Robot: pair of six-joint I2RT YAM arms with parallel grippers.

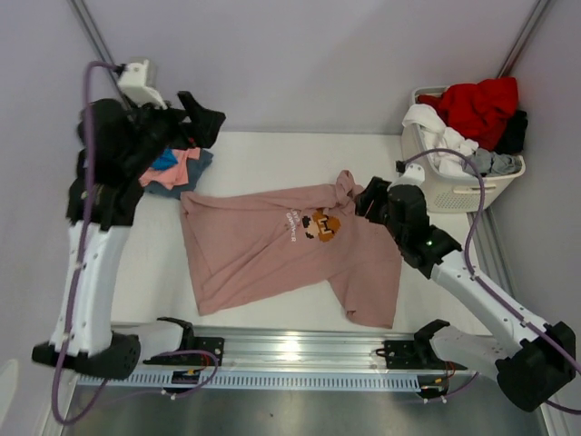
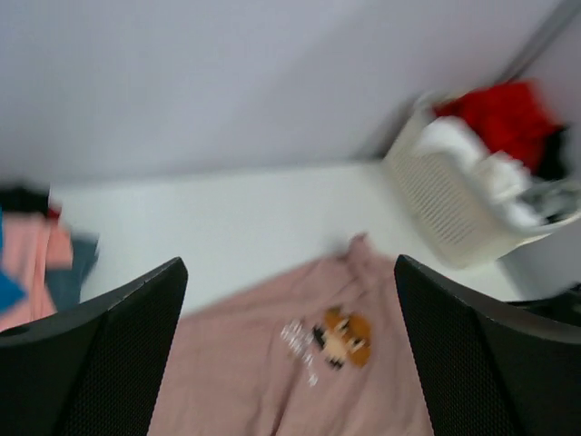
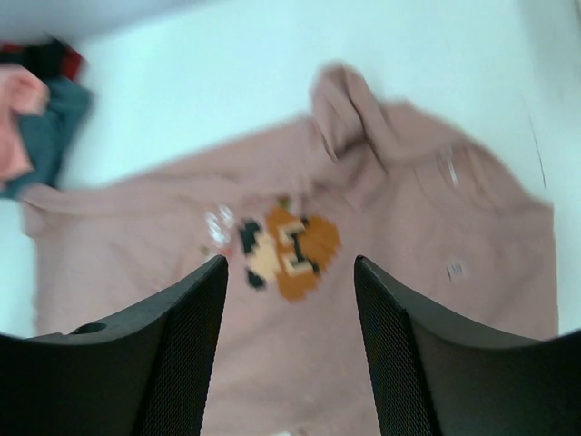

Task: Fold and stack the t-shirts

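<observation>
A dusty pink t-shirt (image 1: 263, 245) with a brown cartoon print lies spread on the white table, its right part bunched near the collar and a sleeve angled toward the front. My left gripper (image 1: 201, 120) is raised high at the upper left, open and empty, blurred by motion. In the left wrist view its fingers (image 2: 136, 354) stand wide apart with the shirt below. Over the shirt's right part hovers my right gripper (image 1: 365, 200); its fingers (image 3: 186, 341) are parted with nothing held, and the print shows beyond them.
A pile of folded clothes (image 1: 186, 173) in blue, pink and teal sits at the back left, partly hidden by my left arm. The white basket (image 1: 445, 195) at the back right is heaped with clothes. Bare table (image 1: 272, 159) lies behind the shirt.
</observation>
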